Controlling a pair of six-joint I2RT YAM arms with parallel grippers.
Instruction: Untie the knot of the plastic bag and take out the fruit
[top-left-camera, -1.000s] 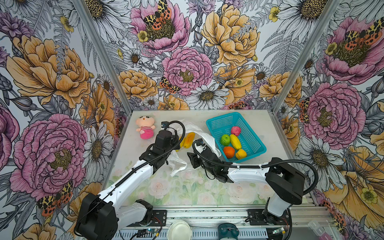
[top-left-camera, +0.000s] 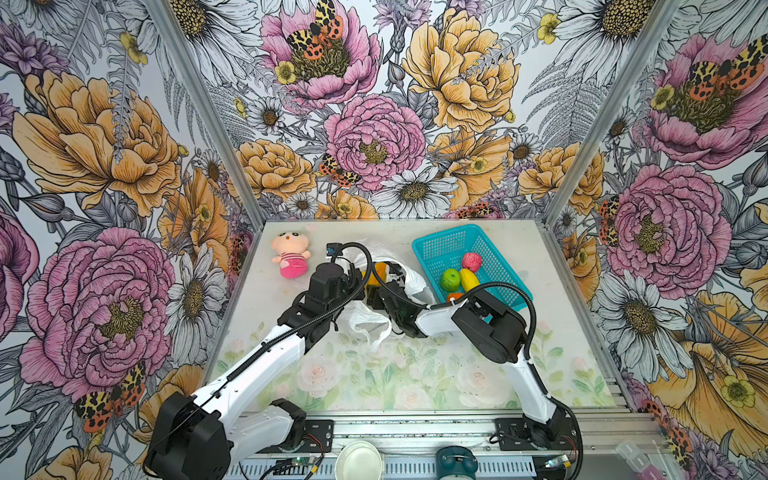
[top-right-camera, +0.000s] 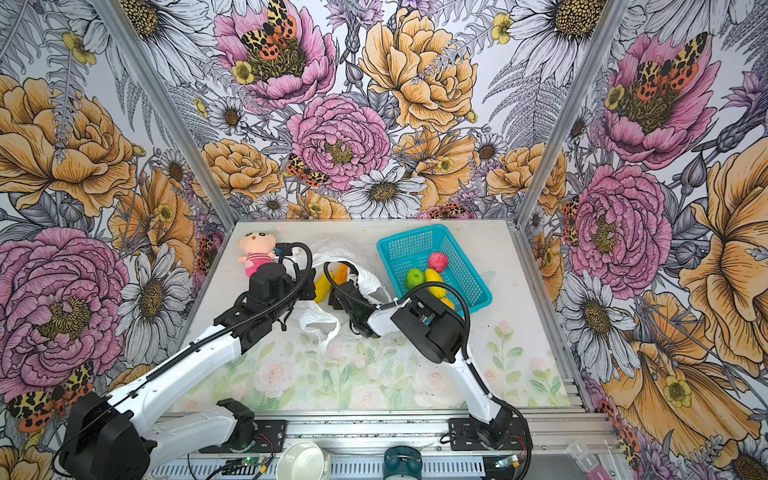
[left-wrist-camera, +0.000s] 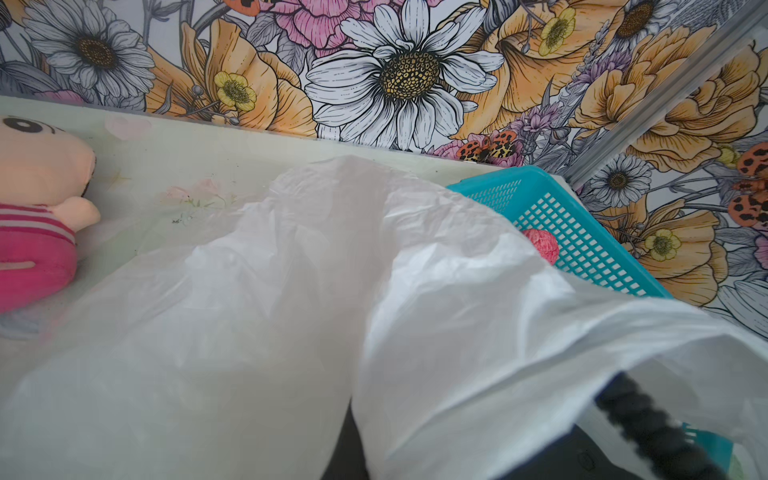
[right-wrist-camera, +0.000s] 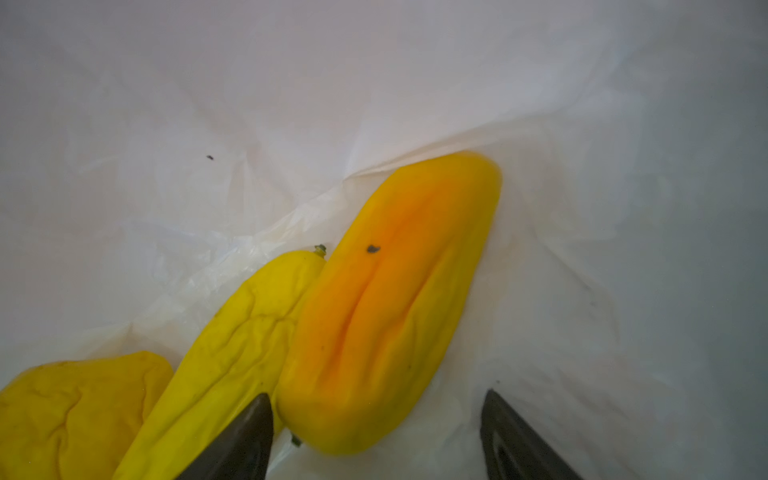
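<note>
The white plastic bag (top-left-camera: 369, 326) lies open at the table's middle. In the right wrist view, inside the white film (right-wrist-camera: 608, 264), lie an orange-yellow oblong fruit (right-wrist-camera: 400, 296), a slimmer yellow fruit (right-wrist-camera: 232, 360) against it and a third yellow fruit (right-wrist-camera: 80, 420) at lower left. My right gripper is open over the oblong fruit's near end, its left finger (right-wrist-camera: 248, 436) close to that fruit. At the bag's left side, my left gripper is shut on the film, which rises to its fingers in the left wrist view.
A teal basket (top-left-camera: 512, 280) to the right holds a green fruit (top-left-camera: 450, 279), a yellow banana (top-left-camera: 469, 279), a pink fruit (top-left-camera: 472, 261) and an orange one, mostly covered by my right arm. A pink doll (top-left-camera: 292, 260) sits at back left. The front table is clear.
My right gripper has moved left and inward from the bag's right edge, over the fruit in the bag. The right arm now covers part of the basket. My left arm has stayed in place.
</note>
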